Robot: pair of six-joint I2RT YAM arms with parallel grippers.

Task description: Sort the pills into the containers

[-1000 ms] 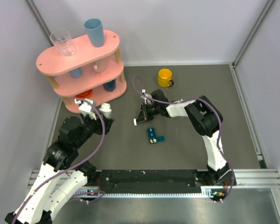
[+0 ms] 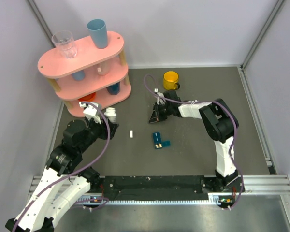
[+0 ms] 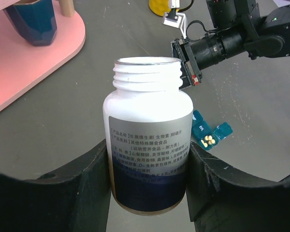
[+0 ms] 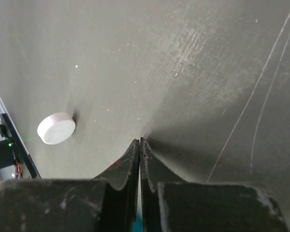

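Observation:
My left gripper (image 2: 112, 127) is shut on a white bottle (image 3: 147, 106), held with its capless threaded mouth up; its inside cannot be seen. A white cap (image 2: 131, 134) lies on the table between the two grippers, looking narrow from above; in the right wrist view the cap (image 4: 56, 128) is left of the fingertips, apart from them. My right gripper is shut, with nothing showing between its fingers. Below it in the top view sits a small teal pill box (image 2: 157, 138), its lid (image 3: 223, 130) swung out at one end and pale yellowish pills (image 3: 208, 141) in that compartment.
A pink shelf (image 2: 82, 99) with cups stands at the back left, close to the left arm. A yellow mug (image 2: 170, 80) is behind the right gripper. The table (image 2: 208, 150) is bare right of the pill box.
The cap, at the right gripper's fingertips a second ago, is now apart from them, farther left and nearer the front. The right gripper has shifted right. The left arm has hardly moved.

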